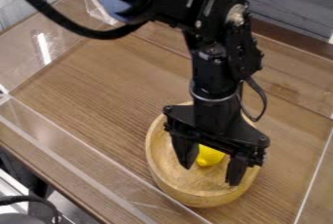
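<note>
A round tan bowl [192,192] rests on the wooden counter in the lower middle. Inside it lies a yellow object [208,157], mostly hidden by my black gripper [209,165], which reaches down into the bowl from above. Its two fingers straddle the yellow object with a wide space between them; whether they touch it I cannot tell.
Open wooden counter [97,87] lies to the left and right of the bowl. A back ledge runs along the top right. A blue object at the top left is partly behind the arm.
</note>
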